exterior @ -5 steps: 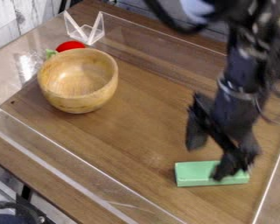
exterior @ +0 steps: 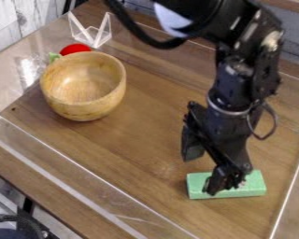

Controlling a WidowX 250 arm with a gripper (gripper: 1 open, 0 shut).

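Note:
My black gripper (exterior: 208, 163) hangs at the right of the wooden table, open, with its fingertips low over a green block (exterior: 246, 187). The lower finger reaches down across the block's upper left part; whether it touches the block is unclear. The green block lies flat near the front right of the table.
A wooden bowl (exterior: 83, 93) stands at the upper left, with a red object (exterior: 75, 49) behind it and a clear plastic item (exterior: 90, 28) beyond. The middle and front left of the table (exterior: 127, 159) are clear.
My gripper has moved left from low over the block's right part. The green block lies in about the same place.

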